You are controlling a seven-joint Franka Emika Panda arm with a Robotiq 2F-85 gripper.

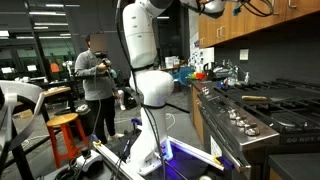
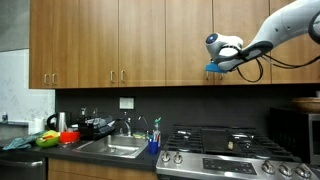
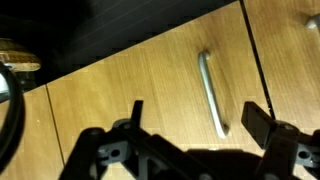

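My gripper stands open in the wrist view, facing a light wooden cabinet door. A silver bar handle runs at a slant across that door and shows in the space between the two fingers, nearer the right one. Whether the fingers touch the door cannot be told. In exterior view 2 the gripper is raised against the upper cabinets, above the stove. Exterior view 1 cuts off much of the arm at its top edge.
Below are the stove top with its grates and, to its left, the sink. A tan-handled object lies on the grates. A person stands at the back left. Another metal knob or handle shows at the wrist view's upper right.
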